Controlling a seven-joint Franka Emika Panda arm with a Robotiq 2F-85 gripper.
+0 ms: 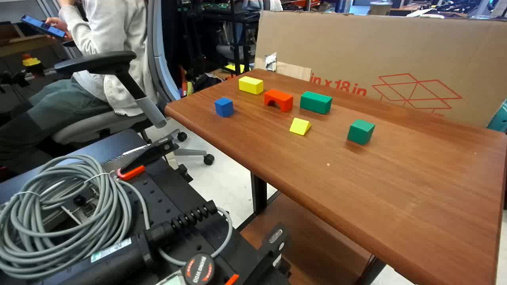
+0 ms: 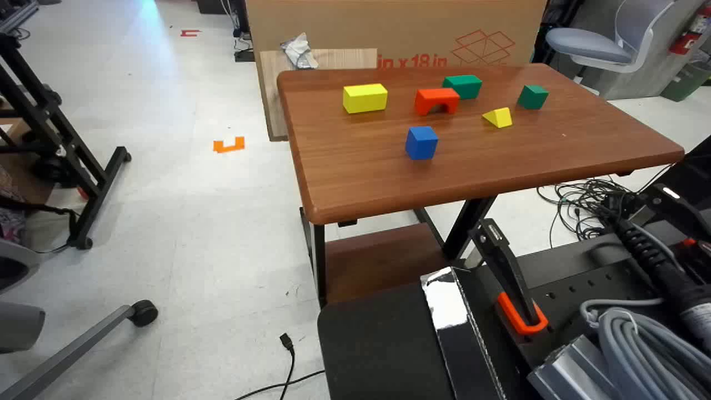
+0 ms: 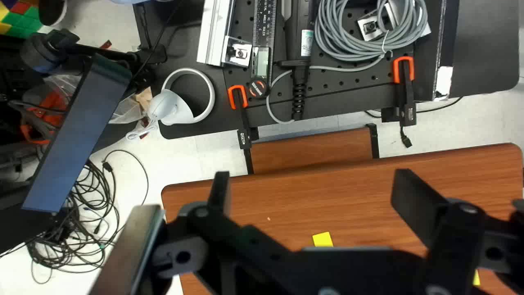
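My gripper stands open high above the wooden table, its fingers wide apart and nothing between them; neither exterior view has it. On the table are a yellow rectangular block [image 1: 250, 85], a blue cube [image 1: 224, 107], an orange-red arch block [image 1: 279, 100], a green rectangular block [image 1: 316, 102], a small yellow wedge [image 1: 300, 126] and a green block [image 1: 361, 132] off to one side. Each block sits apart from the others. In the wrist view, a yellow piece [image 3: 322, 239] peeks out past the gripper body, which hides most of the blocks.
A cardboard sheet [image 1: 380, 61] borders the table's far side. Beside the near edge is a black bench [image 2: 380, 346] with clamps [image 2: 510, 280], coiled grey cable [image 1: 71, 213] and tools. Much of the wooden tabletop [image 1: 408, 199] is bare. A seated person [image 1: 114, 52] is close by.
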